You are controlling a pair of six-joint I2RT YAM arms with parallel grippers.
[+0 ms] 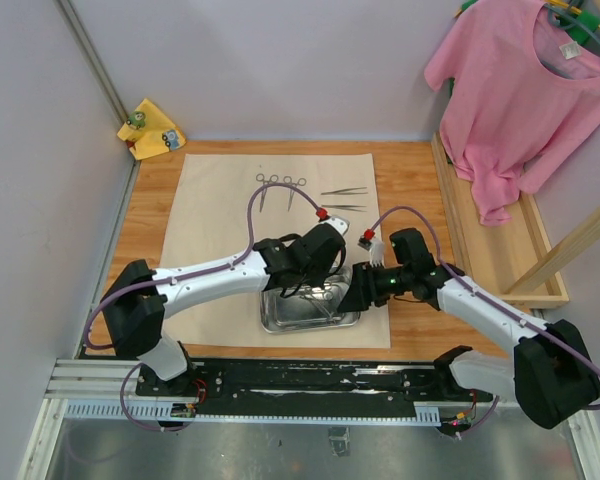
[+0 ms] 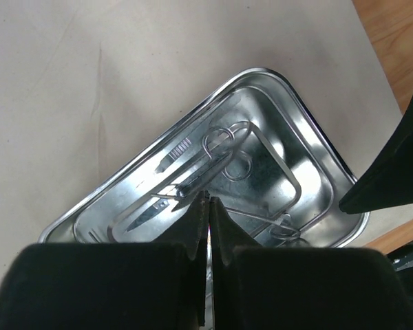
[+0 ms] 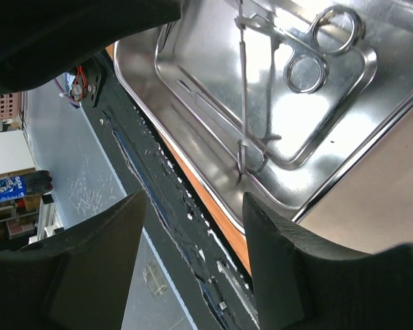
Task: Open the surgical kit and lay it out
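Note:
A steel tray (image 1: 280, 315) with instruments (image 3: 306, 65) sits on the beige cloth (image 1: 210, 210), low in the top view. My left gripper is over it, shut, nothing visible between its fingertips. My right gripper hovers at the tray's right end, fingers apart, empty. Two ringed instruments (image 1: 278, 185) and two tweezers (image 1: 343, 199) lie in a spaced group on the cloth's upper part.
A wooden frame (image 1: 460, 215) with a hanging pink shirt (image 1: 520, 90) stands at the right. A yellow cloth (image 1: 150, 130) lies at the back left. The beige cloth's left part is clear.

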